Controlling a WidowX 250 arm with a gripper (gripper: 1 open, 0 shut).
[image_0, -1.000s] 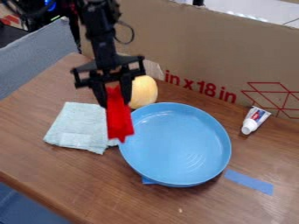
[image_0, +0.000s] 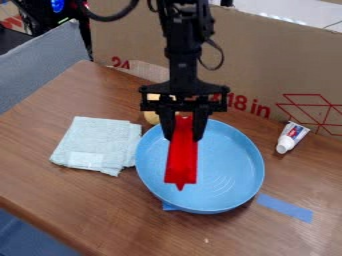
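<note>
My gripper (image_0: 183, 120) is shut on a red elongated object (image_0: 182, 158), which hangs downward over the left-centre of the blue plate (image_0: 231, 184). Whether its lower end touches the plate is unclear. The arm comes down from the top of the view. A pale yellow object (image_0: 154, 102) is mostly hidden behind the gripper.
A folded light cloth (image_0: 94, 145) lies left of the plate. A white tube (image_0: 290, 136) lies at the right. A cardboard wall (image_0: 281, 60) stands behind, with blue tape (image_0: 283, 208) on the table. The wooden table's front part is clear.
The gripper has moved right and downward in the view with the red object, from beside the cloth to over the blue plate. The yellow object is now mostly hidden.
</note>
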